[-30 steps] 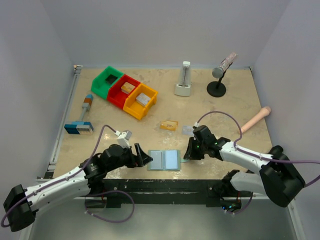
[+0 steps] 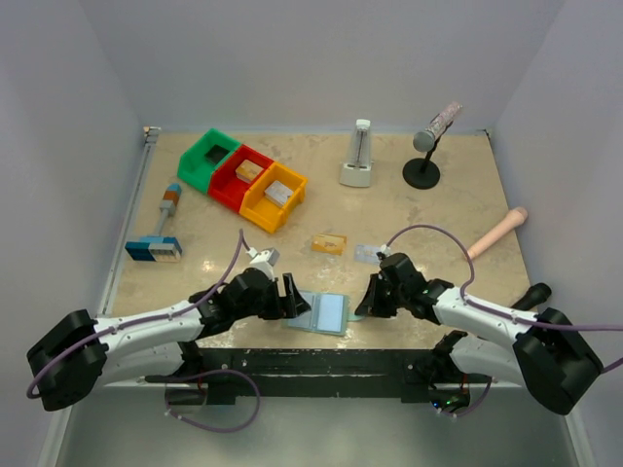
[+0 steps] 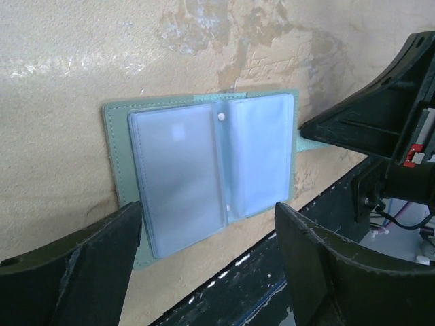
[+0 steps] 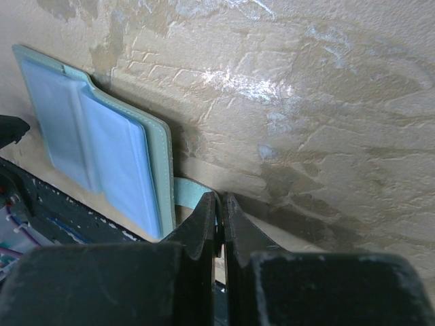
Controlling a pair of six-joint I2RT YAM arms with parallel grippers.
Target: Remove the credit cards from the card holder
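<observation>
The card holder (image 3: 180, 173) lies open and flat, teal with bluish clear pockets, near the table's front edge. A short teal tab (image 4: 190, 192) sticks out from its right side. My right gripper is shut at that tab, whose end runs in between the fingertips. Over the holder's left half, my left gripper stands part open with nothing between its fingers; one finger (image 3: 122, 234) is by the left border, the other above the right pocket. Farther back lie a gold card (image 2: 329, 243) and a pale, silvery card (image 2: 367, 254).
Green, red and yellow bins (image 2: 274, 197) stand at the back left, a brush (image 2: 154, 247) left of them. A white device (image 2: 357, 156), black stand (image 2: 421, 173) and rolling pin (image 2: 496, 233) occupy the back and right. Mid-table is mostly bare.
My left gripper has moved right, from beside the holder to over its left part. The right gripper has shifted slightly at the tab, and the holder has turned a little.
</observation>
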